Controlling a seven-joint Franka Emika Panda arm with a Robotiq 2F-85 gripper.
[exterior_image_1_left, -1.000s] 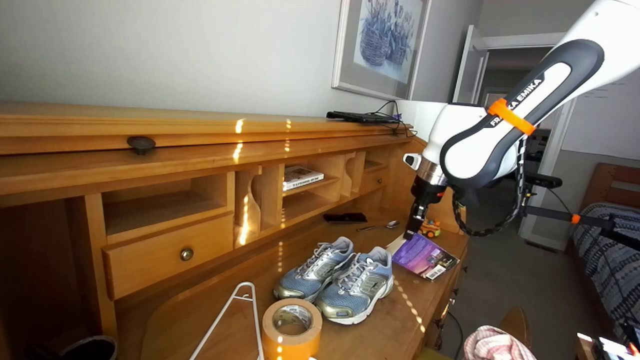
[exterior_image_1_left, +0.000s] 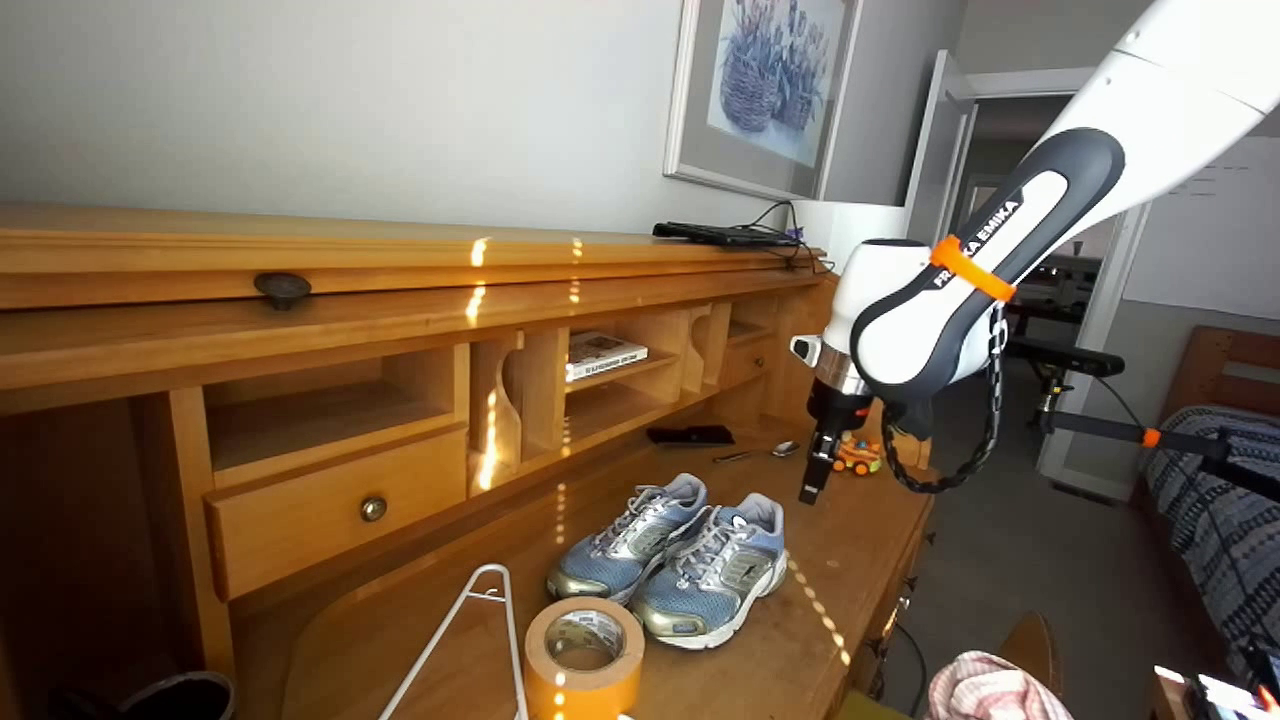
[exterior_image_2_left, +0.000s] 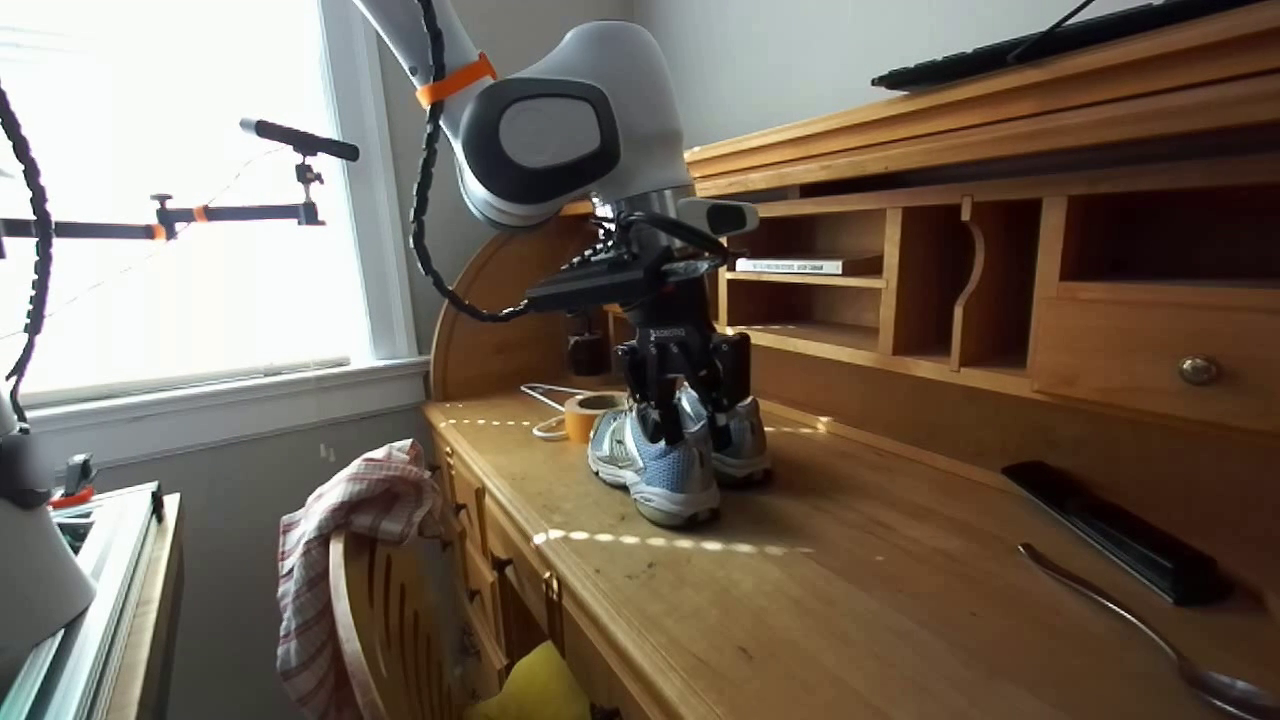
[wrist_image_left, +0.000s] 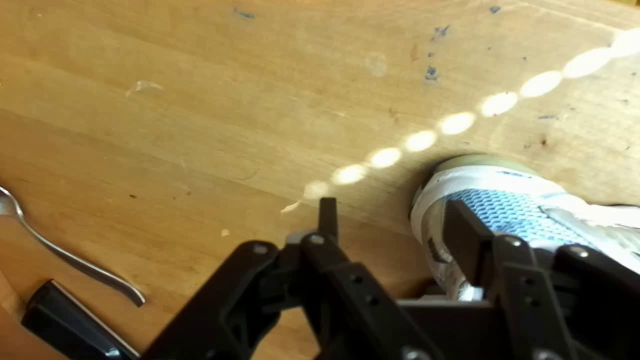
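Note:
A pair of blue and silver running shoes, the near shoe (exterior_image_1_left: 710, 574) and the far shoe (exterior_image_1_left: 630, 536), stands upright side by side on the desk. My gripper (exterior_image_1_left: 811, 490) hangs over the desk past their heels, pointing down. In the wrist view the gripper has its fingers spread, with bare wood visible between the tips. The right finger (wrist_image_left: 466, 243) overlaps a shoe heel (wrist_image_left: 504, 207) in that view; exterior view 1 shows the gripper apart from the shoes. From exterior view 2 the gripper (exterior_image_2_left: 692, 420) partly covers both heels.
An orange tape roll (exterior_image_1_left: 584, 654) and a white hanger (exterior_image_1_left: 462, 624) lie by the shoe toes. A spoon (exterior_image_2_left: 1116, 612) and a black case (exterior_image_2_left: 1116, 528) rest near the cubbies. An orange toy (exterior_image_1_left: 857, 455) sits behind the gripper. Open desk surface surrounds the heels.
The purple book seen on the desk beside the shoes earlier is no longer in view. The arm has shifted left in exterior view 1, and the gripper's tip sits slightly lower and nearer the shoes.

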